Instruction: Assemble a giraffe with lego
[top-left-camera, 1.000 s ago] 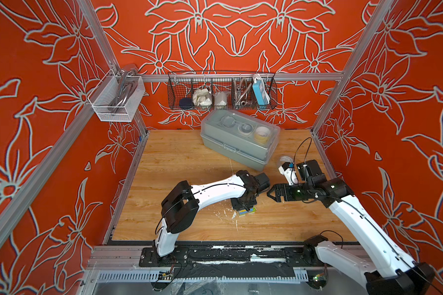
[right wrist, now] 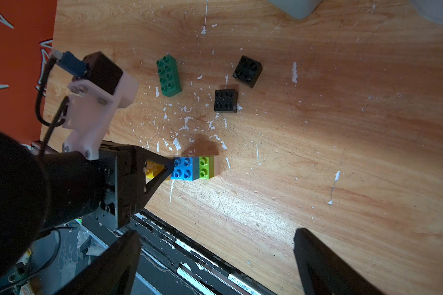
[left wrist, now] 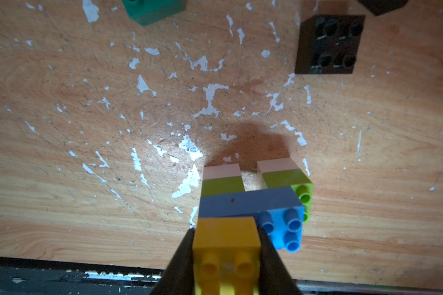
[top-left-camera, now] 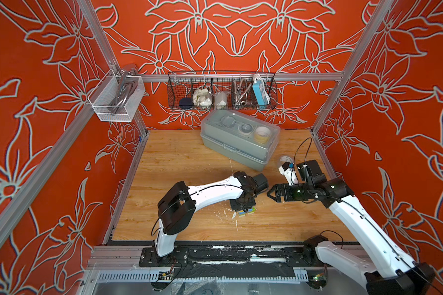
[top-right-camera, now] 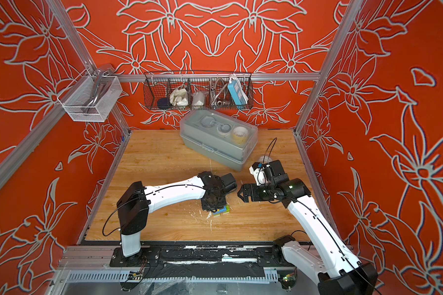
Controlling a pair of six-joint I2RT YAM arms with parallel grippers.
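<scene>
My left gripper is shut on a yellow brick (left wrist: 226, 236), held over a blue brick (left wrist: 246, 201) that rests on two green pieces (left wrist: 280, 177) with pale bottom layers. Whether yellow and blue touch I cannot tell. In the right wrist view the same stack shows blue (right wrist: 183, 168) and green (right wrist: 206, 167) beside that gripper. Two black bricks (right wrist: 225, 100) and a dark green brick (right wrist: 168, 76) lie behind it. My right gripper hangs open over the table to the right, nothing between its fingers.
A translucent grey toolbox (top-left-camera: 238, 137) stands at the back, with a round clear object (top-left-camera: 284, 159) near its right end. A wire basket (top-left-camera: 221, 91) hangs on the rear rail. The table is clear at the left and front right.
My left arm has shifted slightly to the left in the top left view. The right arm stays where it was.
</scene>
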